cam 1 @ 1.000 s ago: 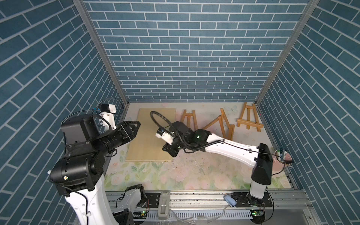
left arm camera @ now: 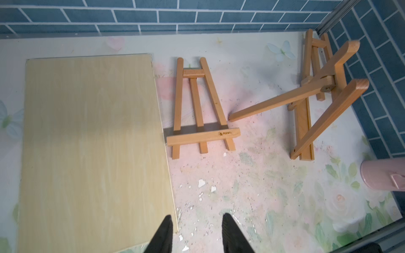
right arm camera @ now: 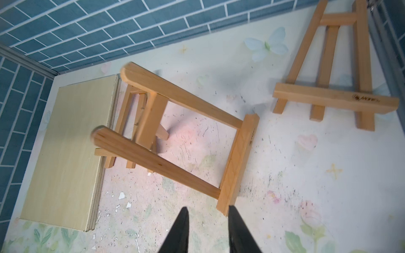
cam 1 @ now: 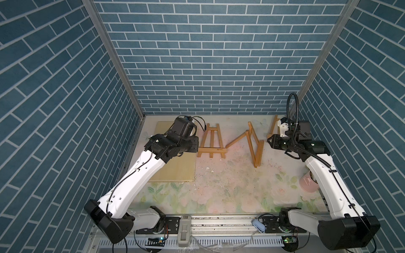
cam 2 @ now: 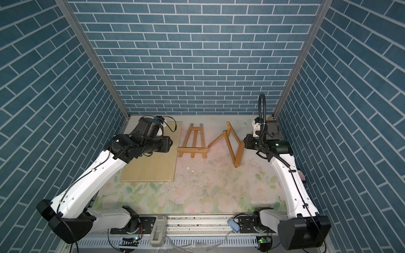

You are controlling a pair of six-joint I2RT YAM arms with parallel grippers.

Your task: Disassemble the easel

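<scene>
Three wooden easels are on the table. A flat one [left arm camera: 197,101] lies beside the board at the middle; an upright, partly folded one [cam 1: 251,147] stands right of it; another flat one [right arm camera: 335,93] lies at the back right, partly behind my right arm in the top views. My left gripper hangs above the table over the board's right side, fingers apart and empty. My right gripper is raised on the right near the upright easel, fingers apart, nothing between them.
A stack of pale boards [left arm camera: 92,151] covers the left of the table. A pink container [left arm camera: 381,172] stands at the right edge. Bare floral tabletop [cam 1: 236,189] spans the front middle. Tiled walls enclose three sides.
My left arm has moved right toward the middle. My right arm has swung from the centre up to the right side. The easels look unmoved.
</scene>
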